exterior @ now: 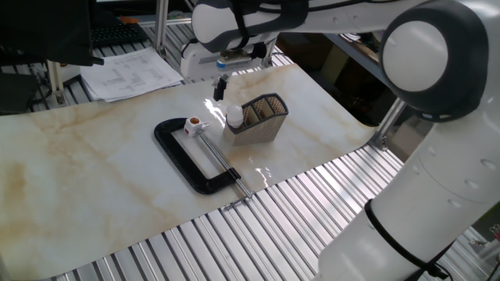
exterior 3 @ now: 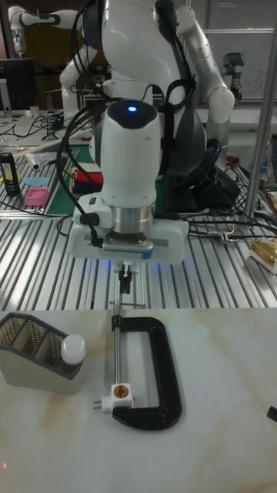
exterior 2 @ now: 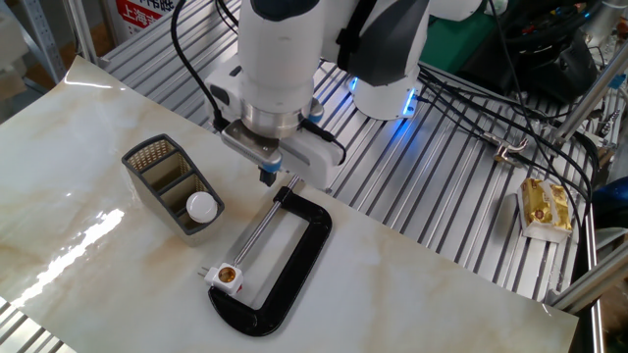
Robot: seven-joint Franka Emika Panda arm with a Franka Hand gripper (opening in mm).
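My gripper (exterior 3: 125, 282) hangs above the table side near the clamp's screw end, its dark fingers side by side with nothing seen between them; it looks shut. In the first exterior view the gripper (exterior: 220, 87) shows up behind the organizer. A black C-clamp (exterior 2: 302, 270) with a silver screw lies flat on the marbled board. At its far end sits a white socket piece (exterior 3: 121, 397) with a brass-coloured round opening and two prongs. The woven organizer (exterior 2: 157, 186) stands beside the clamp. A white round-topped object (exterior 2: 201, 207), resembling a bulb, rests in its end compartment.
Papers (exterior: 130, 74) lie at the board's far edge. A gold-and-white package (exterior 2: 544, 210) rests on the slatted metal table (exterior 2: 432, 196). The marbled board (exterior: 78, 179) has wide bare areas. A small dark object (exterior 3: 272, 414) shows at its right edge.
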